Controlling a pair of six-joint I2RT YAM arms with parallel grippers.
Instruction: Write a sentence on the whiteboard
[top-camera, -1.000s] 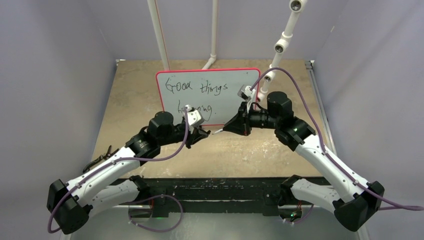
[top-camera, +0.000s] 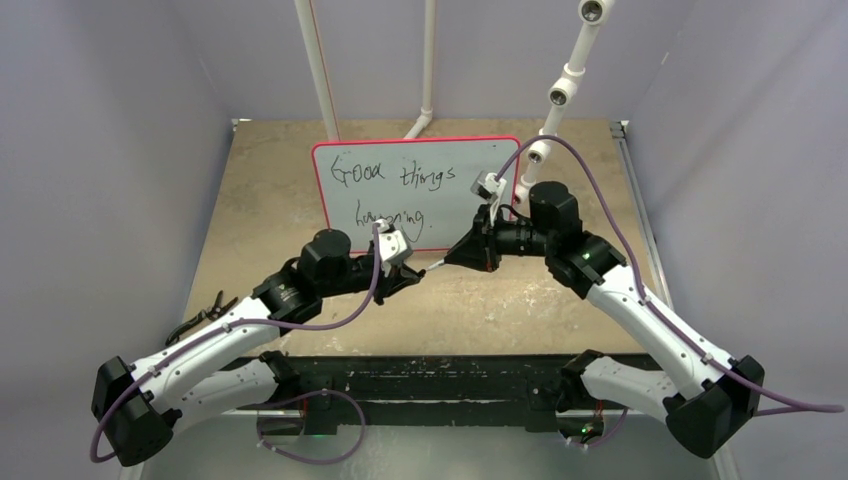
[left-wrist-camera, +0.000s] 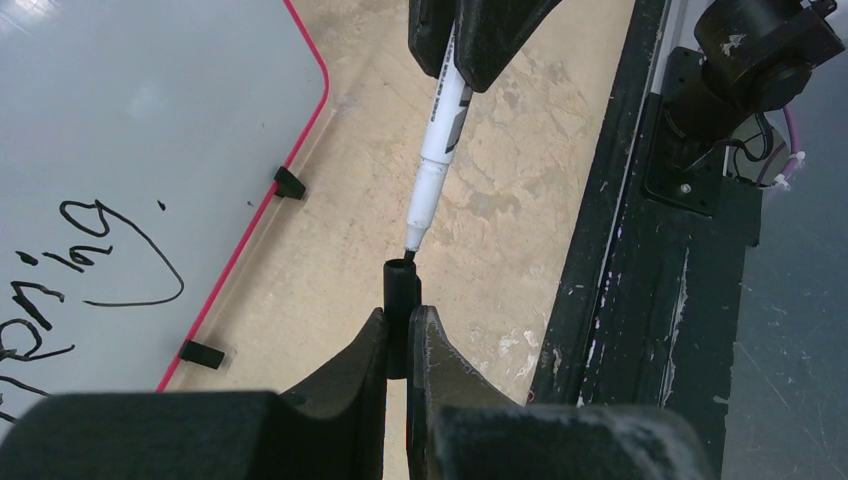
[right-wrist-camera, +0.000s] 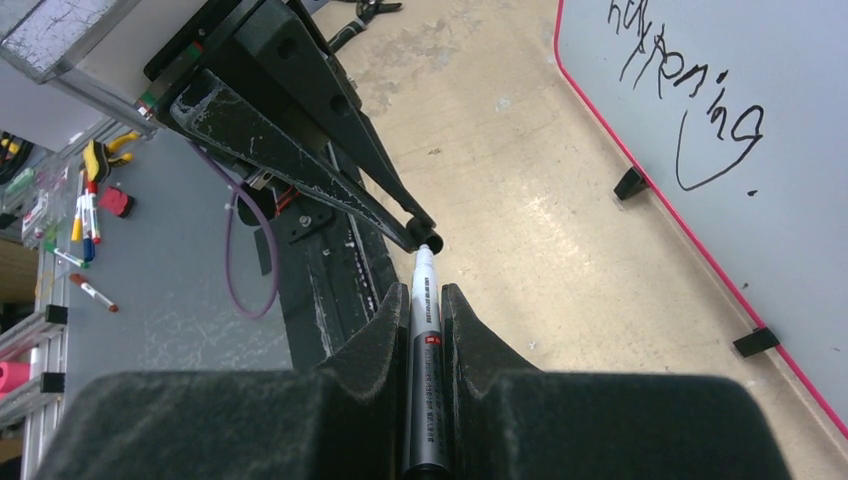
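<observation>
Black handwriting on the whiteboard (top-camera: 350, 200) reads "Good things", with a lower word partly hidden by my left arm in the top view. My right gripper is shut on a white marker (left-wrist-camera: 437, 145), whose dark tip points at the cap. Between the fingers of my left gripper is the black marker cap (left-wrist-camera: 401, 285), its open end toward the marker. In the left wrist view the tip stands right at the cap's mouth; whether it has entered cannot be told. Both grippers are above the table in front of the board.
Black pliers (top-camera: 205, 315) lie on the table (top-camera: 540, 310) at the left. Loose markers (right-wrist-camera: 90, 215) and other tools are beyond the table in the right wrist view. Black clips (right-wrist-camera: 755, 342) hold the board's lower edge. Open table surrounds the grippers.
Over the last second the two grippers have drawn closer, closing the gap between marker tip and cap.
</observation>
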